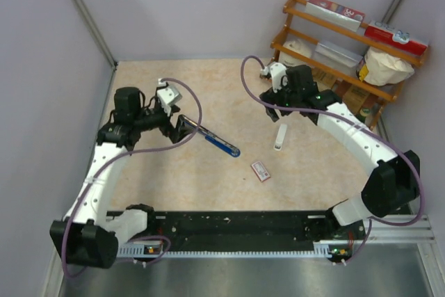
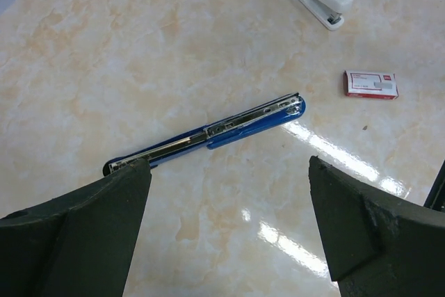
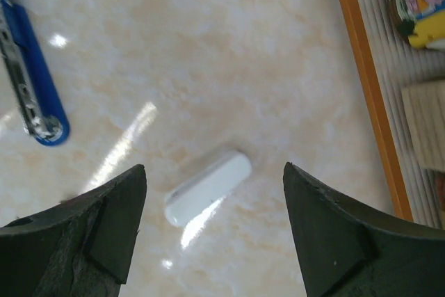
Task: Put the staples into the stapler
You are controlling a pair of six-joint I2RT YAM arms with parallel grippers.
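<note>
The blue stapler (image 1: 221, 142) lies opened out flat on the table, its long metal channel exposed, as the left wrist view shows it (image 2: 208, 132). My left gripper (image 1: 176, 122) is over the stapler's far-left end, fingers apart and empty (image 2: 233, 179). A small red and white staple box (image 1: 260, 171) lies to the right of the stapler, also seen by the left wrist camera as a box (image 2: 371, 84). Off to the right, my right gripper (image 1: 272, 106) hangs open above the table, near the white stapler (image 1: 280, 137), with nothing between its fingers.
A wooden rack (image 1: 327, 64) with boxes and containers fills the back right corner; a green bottle (image 1: 363, 113) stands by it, partly behind the right arm. A tiny dark bit (image 2: 365, 128) lies near the staple box. Bare table surrounds the blue stapler.
</note>
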